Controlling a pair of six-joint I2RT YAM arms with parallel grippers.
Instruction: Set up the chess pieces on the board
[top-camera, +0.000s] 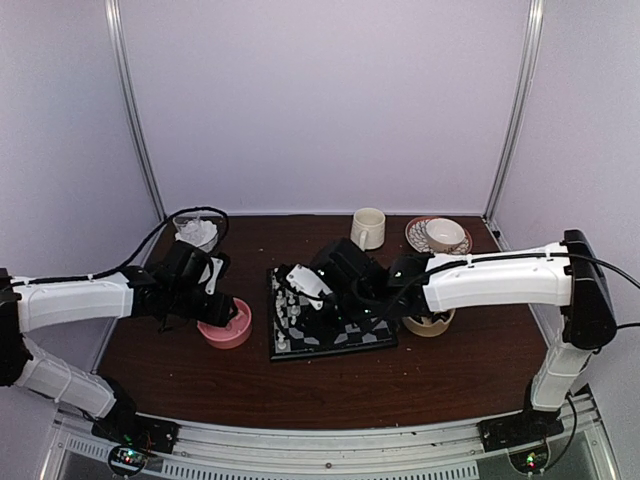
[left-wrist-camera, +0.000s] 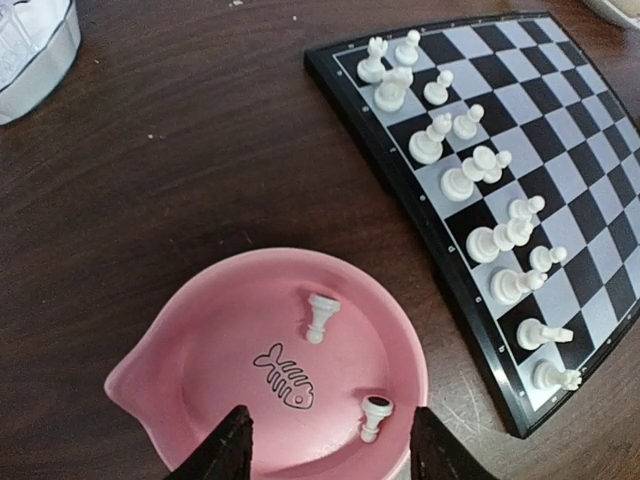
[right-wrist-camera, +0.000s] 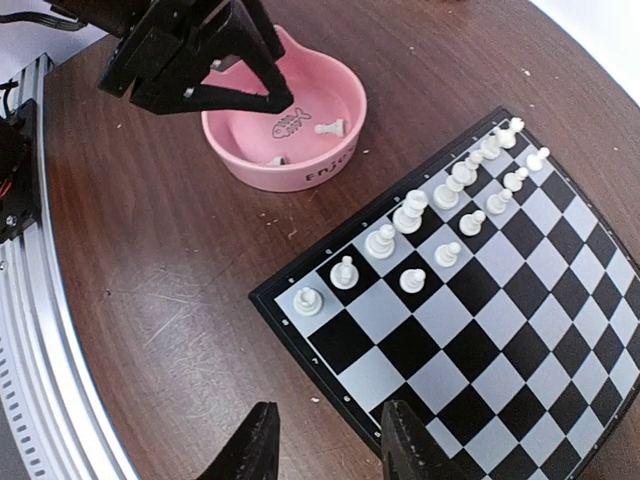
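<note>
The checkered chessboard (right-wrist-camera: 480, 380) has white pieces standing along one side, several of them in two rows. The pink bowl (left-wrist-camera: 200, 330) holds two white pieces, one (left-wrist-camera: 321, 318) toward the back, the other (left-wrist-camera: 374, 418) nearer the right wall, both lying down. My left gripper hangs over the bowl, fingers apart with nothing between them. My right gripper is above the board's near-left edge, fingers apart and empty. In the top view, the arms hide part of the board.
A cream bowl (top-camera: 440, 325) with dark pieces sits right of the board. A mug (top-camera: 368, 228), a plate with a bowl (top-camera: 445, 232) and a white container (top-camera: 200, 233) stand at the back. The front of the table is clear.
</note>
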